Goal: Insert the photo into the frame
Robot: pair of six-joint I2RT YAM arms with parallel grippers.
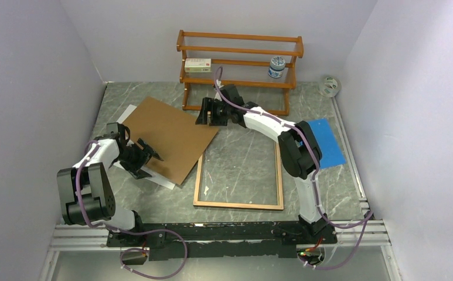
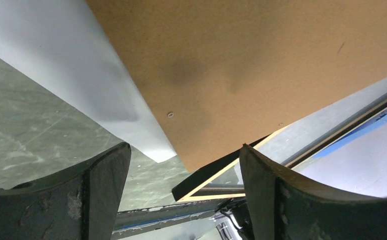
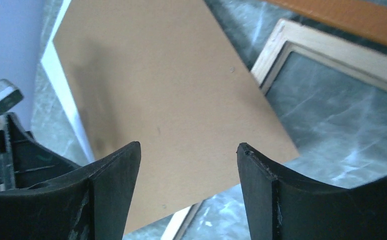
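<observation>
The brown backing board (image 1: 168, 132) lies flat on the left of the table, on top of a white sheet (image 1: 164, 182) that sticks out along its lower left side. Its right corner overlaps the left side of the wooden frame (image 1: 238, 205), which lies empty on the table. Over the board's lower left part, my left gripper (image 1: 154, 166) stands open. The right gripper (image 1: 205, 122), open too, is above the board's right corner. Both wrist views show the board (image 2: 261, 65) (image 3: 166, 105) beneath parted fingers, with nothing gripped. Most of the white sheet is hidden, so its face cannot be seen.
Behind the frame stands a wooden rack (image 1: 241, 82) holding a small box (image 1: 198, 65) and a jar (image 1: 276, 67). A blue sheet (image 1: 326, 143) lies at right, and a tape roll (image 1: 329, 86) at the back right. Bare table shows in front of the blue sheet.
</observation>
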